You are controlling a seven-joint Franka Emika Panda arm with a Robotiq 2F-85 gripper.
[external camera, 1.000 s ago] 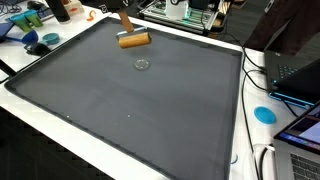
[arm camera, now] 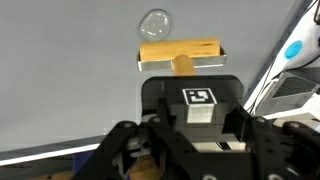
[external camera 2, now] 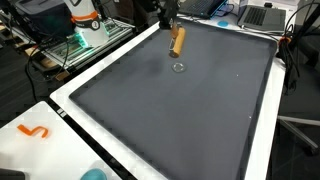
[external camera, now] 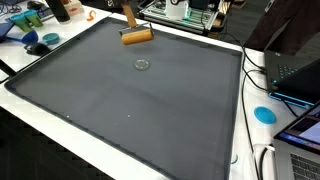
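A T-shaped wooden tool, like a mallet (external camera: pixel 137 37), has a pale wooden bar for its head and an orange-brown handle. In the wrist view its bar (arm camera: pixel 180 49) lies crosswise beyond my gripper, and the handle (arm camera: pixel 183 66) runs back under the dark fingers. My gripper is shut on that handle; the grip itself is hidden by the fingers. From the other side the tool (external camera 2: pixel 177 42) shows near the back edge of the grey board. Close by lies a small clear round disc (external camera: pixel 142 65), apart from the tool.
The grey board (external camera: pixel 150 110) is bare over its middle and front. Laptops (external camera: pixel 298 160) and a blue round lid (external camera: pixel 265 115) stand on the right. Cups and a dark container (external camera: pixel 37 49) crowd the far left corner.
The wooden tool has shifted slightly to the right and away from the disc, its handle leaning a little less. The disc has stayed put.
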